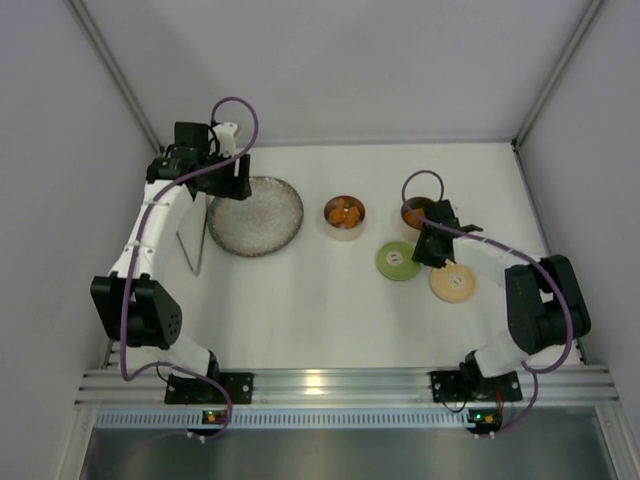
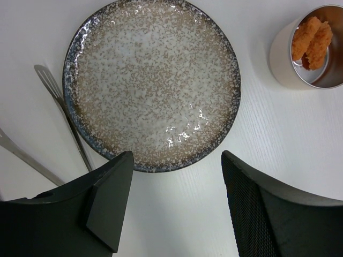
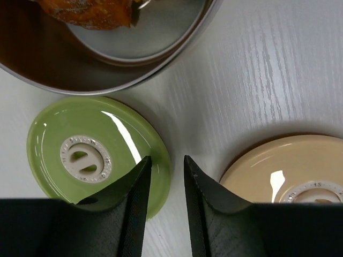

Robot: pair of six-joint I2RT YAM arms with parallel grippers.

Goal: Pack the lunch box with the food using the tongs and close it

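A speckled grey plate lies on the left of the table, with a fork and a knife beside its left edge; the fork shows clearly. My left gripper hangs above the plate, fingers apart and empty. Two metal bowls hold food: the middle one has fried pieces, the right one glossy orange-brown pieces. In front of them lie a green lid and a tan lid, both flat. Over the gap between these lids, just in front of the right bowl, my right gripper stands partly open and empty.
The white table is otherwise bare at its front and middle. Walls enclose it at the back and both sides. The right arm covers part of the right bowl in the top view.
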